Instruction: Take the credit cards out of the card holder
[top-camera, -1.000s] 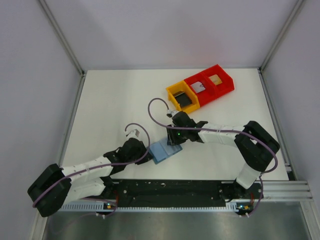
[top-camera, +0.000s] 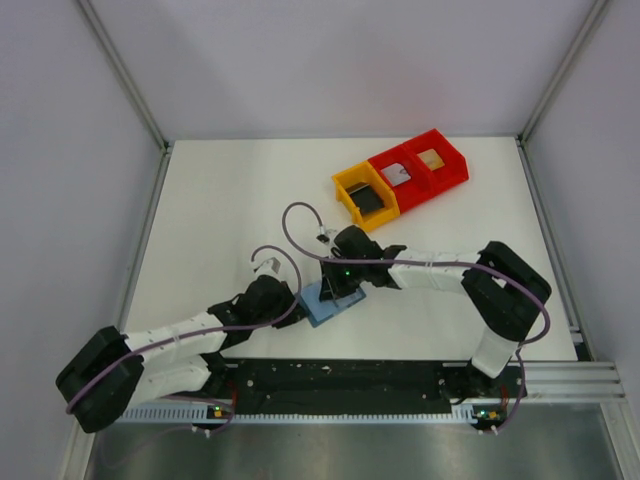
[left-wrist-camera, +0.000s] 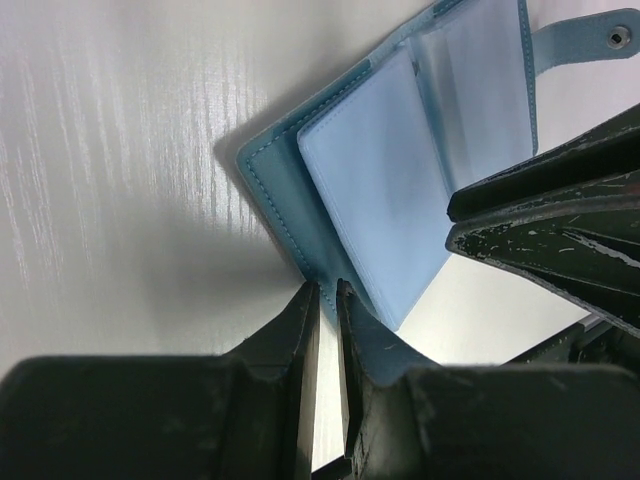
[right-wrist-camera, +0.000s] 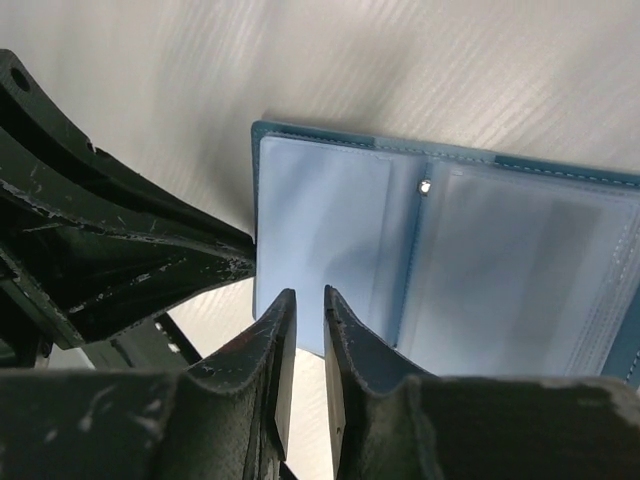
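The blue card holder (top-camera: 318, 310) lies opened out on the table, with pale sleeves on its face. My left gripper is shut on the holder's stitched blue edge (left-wrist-camera: 290, 230), at its left end in the top view. Over the pale sleeve (right-wrist-camera: 320, 215) nearest that end, my right gripper points down with its fingers a narrow gap apart. Sleeve surface shows through this gap; whether anything is pinched there cannot be told. A clear pocket (right-wrist-camera: 510, 265) covers the other half. No separate card can be made out.
Yellow (top-camera: 343, 197) and red (top-camera: 452, 150) open bins stand joined at the back right; the yellow one holds something dark. A snap strap (left-wrist-camera: 585, 42) sticks out from the holder's far end. Open white table surrounds the holder.
My right gripper has shifted left and toward the front, from the holder's back right part to over its middle. The left arm stays at the holder's left edge.
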